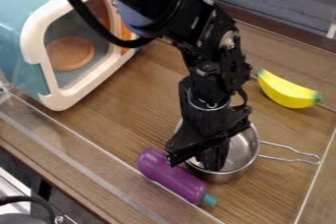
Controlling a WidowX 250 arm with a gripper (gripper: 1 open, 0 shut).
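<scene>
My gripper [210, 149] points down into a small steel pot [231, 171] with a wire handle reaching right. Its fingertips are partly hidden inside the pot and by the gripper's own body; it looks shut, and I see nothing clearly between the fingers. A purple toy eggplant [171, 177] with a teal stem lies just left and in front of the pot. A yellow toy banana [286, 90] lies behind the pot to the right.
A blue and white toy oven [53, 85] with an orange disc inside stands at the left. The wooden counter [112, 120] is clear between it and the pot.
</scene>
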